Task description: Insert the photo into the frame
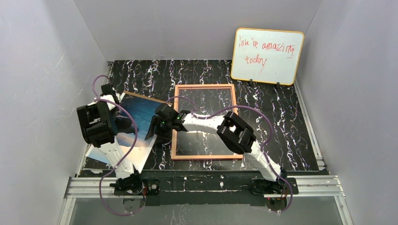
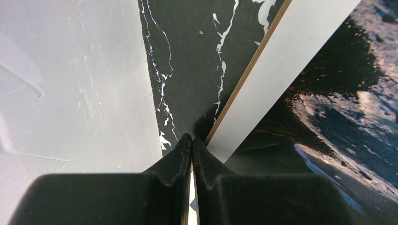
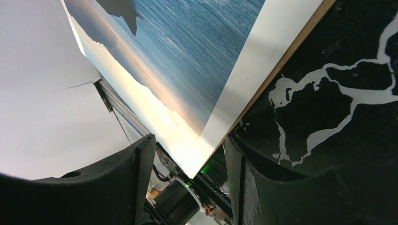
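A large photo (image 1: 141, 112) of blue water with a pale sky strip lies askew on the left of the dark marble table. It is mounted on a thin board with a white margin (image 2: 277, 75). The empty wooden frame (image 1: 206, 157) lies flat to its right. My left gripper is shut at the photo's left edge; nothing clear shows between its fingers. Over the photo's right edge, my right gripper is open, a finger on either side of the edge. Whether the fingers touch the board cannot be told.
A whiteboard (image 1: 267, 55) with red writing stands at the back right. My right arm (image 1: 202, 123) crosses above the frame. The left wall (image 2: 70, 93) stands close beside my left gripper. Marble right of the frame is clear.
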